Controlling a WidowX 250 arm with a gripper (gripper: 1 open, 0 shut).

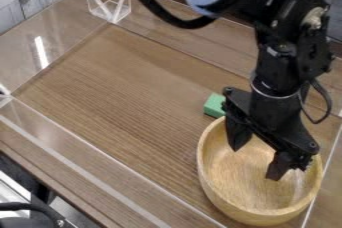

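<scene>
The black robot gripper [261,142] hangs at the right of the camera view, open, its two fingers spread over a round light wooden bowl [247,197]. Nothing shows between the fingers. A small green object [213,105] lies on the table just behind the bowl's left rim, partly hidden by the arm.
The wooden table [107,102] is mostly clear to the left and middle. A white frame-like object [110,2] stands at the back left. A dark area with cables lies off the table's lower left edge.
</scene>
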